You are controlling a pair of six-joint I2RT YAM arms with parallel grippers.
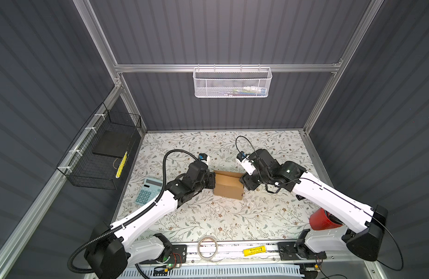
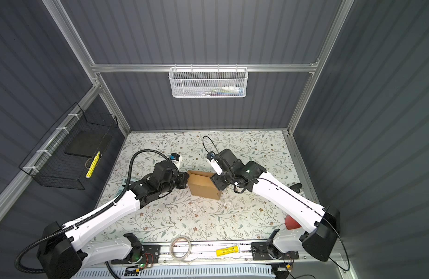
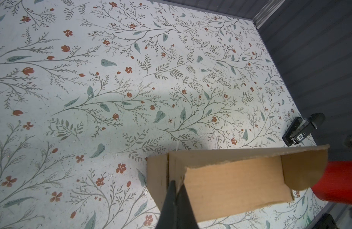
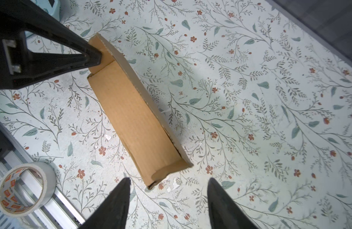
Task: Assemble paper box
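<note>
A cardboard box (image 1: 228,187) with upright flaps sits mid-table, between my two grippers. My left gripper is shut at the box's near end, its fingertips at the corner edge of the cardboard; whether the edge lies between them I cannot tell. In the right wrist view the same fingers appear at the box's upper-left flap. My right gripper stands open over the box's other end, with that end's bent flap (image 4: 168,168) seen between and beyond its blurred fingers.
A calculator (image 1: 148,190) lies at the left, a tape roll (image 4: 27,189) at the front edge, a red container (image 1: 321,219) at the right, and a black object (image 3: 302,129) near the right wall. The back of the table is clear.
</note>
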